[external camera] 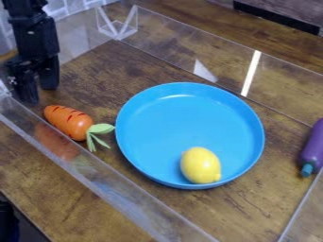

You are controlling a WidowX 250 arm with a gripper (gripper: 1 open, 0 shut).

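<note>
A black gripper [36, 80] hangs at the upper left, just inside the clear wall, above and behind an orange toy carrot [68, 121] with pale green leaves. I cannot tell whether its fingers are open or shut. A blue plate [183, 118] fills the middle, with a yellow lemon [201, 165] on its front part. At the right edge lies a purple eggplant [315, 144], partly out of view.
Clear acrylic walls [120, 194] border the wooden work surface [164, 61]. Bare wood shows behind the plate and between the plate and the upper left corner.
</note>
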